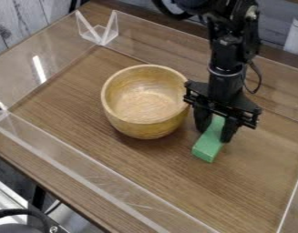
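The black gripper [220,115] is lowered over a green block [209,146] that lies on the wooden table, its fingers at the block's far end and partly covering it. Whether they touch or grip it cannot be told. A round tan bowl [137,96] stands just left of the gripper.
A clear plastic piece [100,29] sits near the back left edge. The wooden table [78,173] is otherwise clear at the left, front and right. Cables hang beyond the near left edge.
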